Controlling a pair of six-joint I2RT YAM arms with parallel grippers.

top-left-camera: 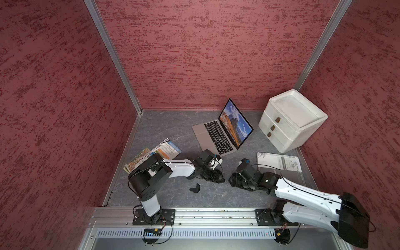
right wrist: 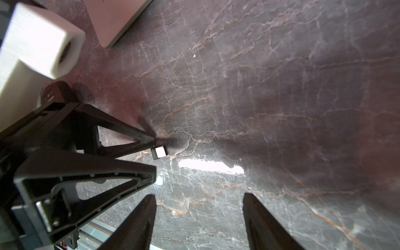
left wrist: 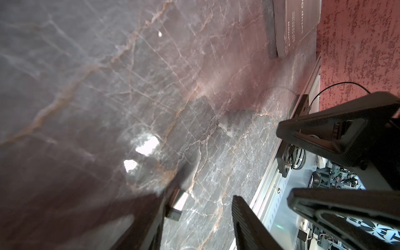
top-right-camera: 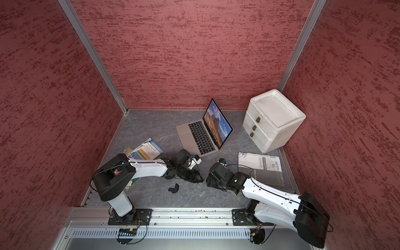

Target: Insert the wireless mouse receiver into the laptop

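Observation:
The small black-and-silver receiver (left wrist: 177, 206) lies on the table between the part-open fingers of my left gripper, nearer one finger and not visibly held. In the right wrist view the receiver (right wrist: 159, 152) is beside that gripper's tips. My right gripper is open and empty, low over the table just to the right of the left one. The open laptop (top-left-camera: 212, 137) stands behind both grippers, its screen lit, facing left.
Papers (top-left-camera: 166, 148) lie at the left, more (top-left-camera: 278, 160) at the right. A white drawer unit (top-left-camera: 291, 120) stands at the back right. A small black curved piece (top-left-camera: 195, 188) lies in front of the left gripper. The back left is clear.

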